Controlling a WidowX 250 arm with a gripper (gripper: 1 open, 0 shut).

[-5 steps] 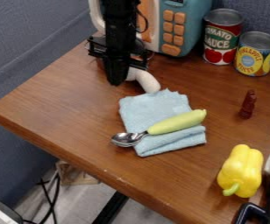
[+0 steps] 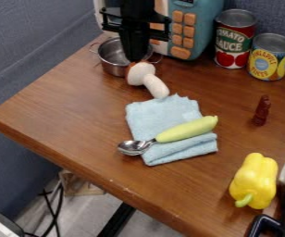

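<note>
My black gripper hangs at the top of the view over a small steel pot, its fingers pointing down; whether they are open or shut is hard to tell. A white mushroom-like object lies just below it, in front of the pot. A folded light blue cloth lies mid-table, with a steel spoon with a pale green-yellow handle on it.
A toy microwave stands behind, beside two cans. A small brown bottle, a yellow pepper and black items occupy the right. The table's left part is clear.
My gripper has moved up and back, away from the white object, uncovering more of it and of the pot.
</note>
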